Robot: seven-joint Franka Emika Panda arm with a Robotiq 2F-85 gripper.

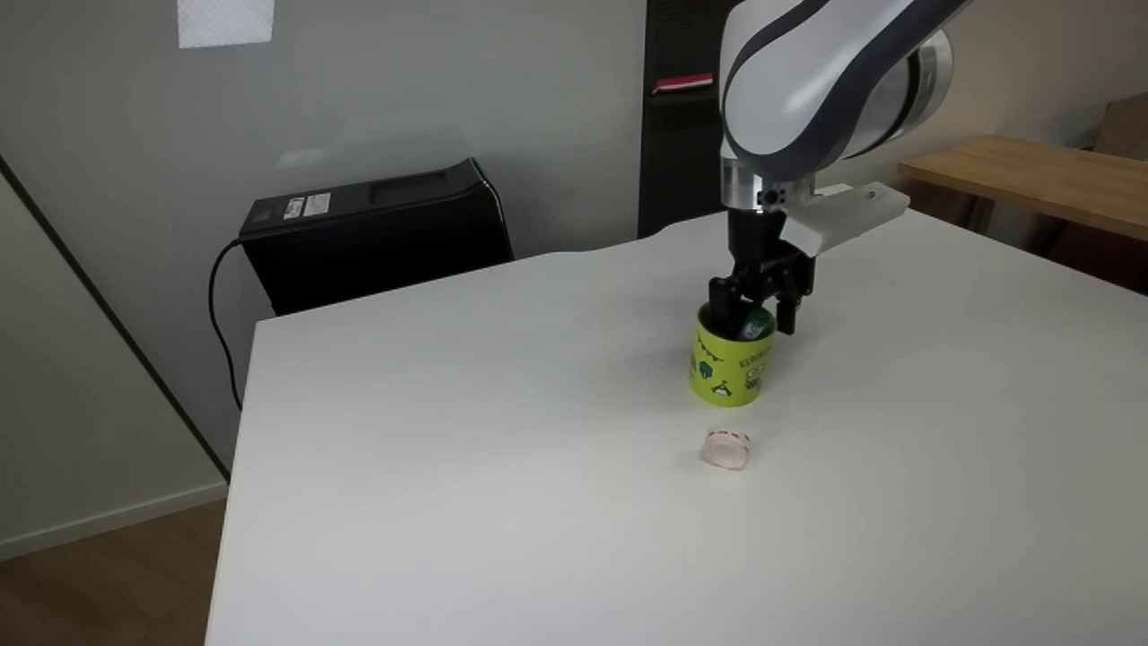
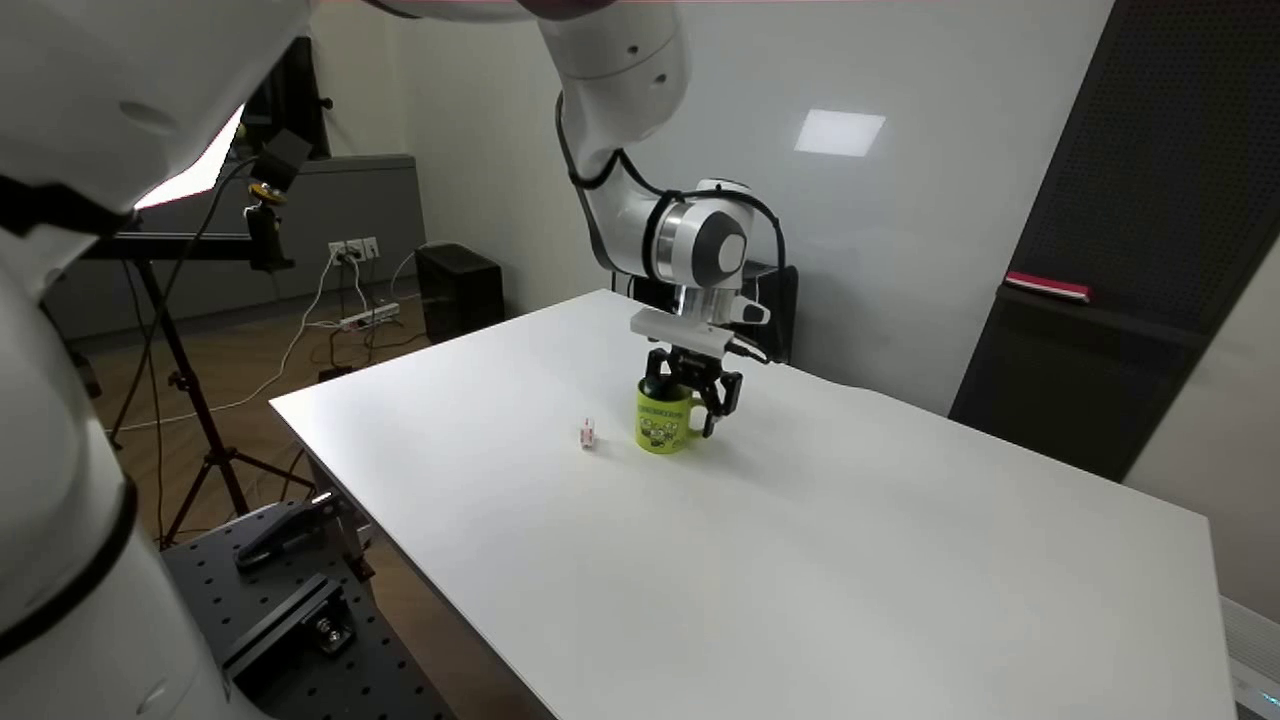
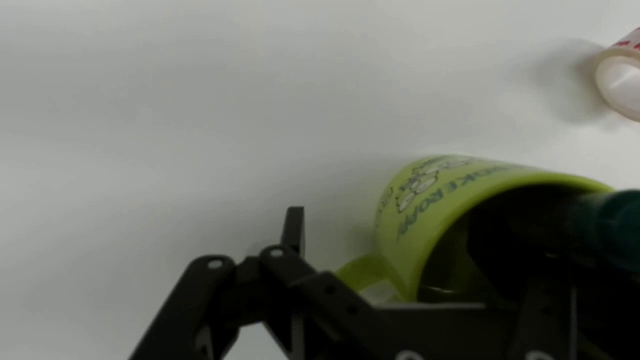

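A lime-green mug [image 1: 723, 371] with printed figures stands upright on the white table. My gripper [image 1: 761, 319] is over it with its fingers spread apart. One finger reaches down inside the mug, its tip hidden by the wall; the other finger [image 2: 710, 424] is outside, on the handle side. In the wrist view the mug [image 3: 432, 195] shows its open mouth and part of its handle. A small item with a teal end [image 3: 621, 231] is at the mouth, beside the inner finger; most of it is hidden. Whether a finger presses on the mug, I cannot tell.
A small clear roll with red marks, perhaps tape [image 1: 726, 449], lies on the table close to the mug. Wide bare stretches of table [image 2: 840, 540] surround both. A black box [image 1: 377, 231] stands beyond the table's far edge.
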